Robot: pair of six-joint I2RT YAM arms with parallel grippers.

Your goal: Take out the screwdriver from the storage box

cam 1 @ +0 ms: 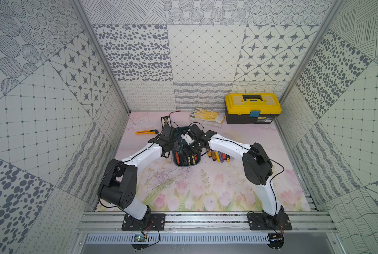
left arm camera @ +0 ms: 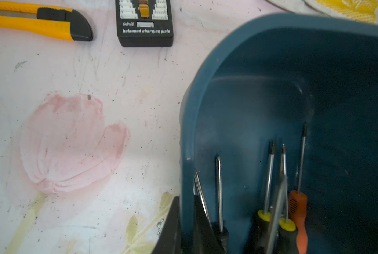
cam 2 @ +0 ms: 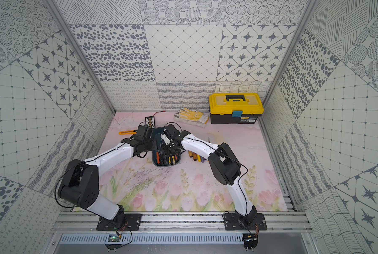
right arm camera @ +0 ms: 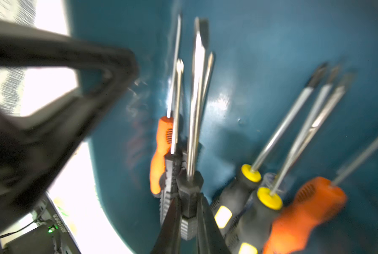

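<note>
The dark blue storage box (cam 1: pixel 186 164) stands mid-table, holding several screwdrivers with orange or black-and-yellow handles. In the left wrist view my left gripper is shut at the box's left wall (left arm camera: pixel 188 127), the rim between its fingertips or just at them; I cannot tell exactly. My right gripper is inside the box, its fingers either side of a black-handled flat screwdriver (right arm camera: pixel 189 186); whether it is tight on it I cannot tell. An orange-handled screwdriver (right arm camera: pixel 301 211) lies beside it.
A yellow knife (cam 1: pixel 144 132) and a black charging board (left arm camera: pixel 144 36) lie behind on the left. Gloves (cam 1: pixel 203 115) and a yellow-lidded toolbox (cam 1: pixel 252 105) sit at the back. More tools (cam 1: pixel 214 154) lie right of the box. The front table is clear.
</note>
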